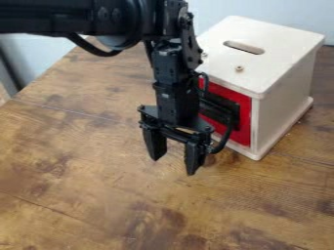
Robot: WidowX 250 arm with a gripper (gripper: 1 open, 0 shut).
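My black gripper (174,156) hangs over the wooden table, its two fingers apart with nothing visible between them. Just behind and to its right stands a pale wooden box (274,93) with a slot and a small knob on top. The box's red front panel (243,131) is partly hidden by my arm and cable.
The brown table (78,186) is clear on the left and in the foreground. Its far left edge meets a pale background. The box takes up the back right.
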